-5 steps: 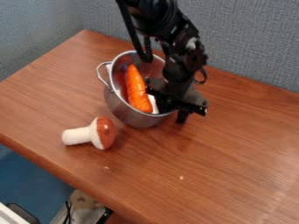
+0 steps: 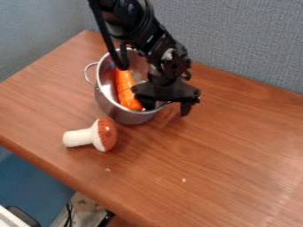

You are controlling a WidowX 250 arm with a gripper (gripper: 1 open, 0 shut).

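Note:
A metal pot (image 2: pixel 106 105) with side handles stands on the wooden table, an orange carrot (image 2: pixel 126 89) lying inside it. My black gripper (image 2: pixel 166 101) is over the pot's right part and rim, its fingers open; whether it touches the pot is hard to tell. In front of the pot, to the lower left, a toy mushroom (image 2: pixel 102 134) with a red-orange cap and white stem lies on its side.
The table (image 2: pixel 213 168) is otherwise clear to the right and in front. A grey padded wall (image 2: pixel 236 40) runs behind it. Beyond the left edge are a blue floor and some cables.
The pot, the carrot in it and my gripper have shifted left and toward the back of the table. The mushroom has stayed where it was.

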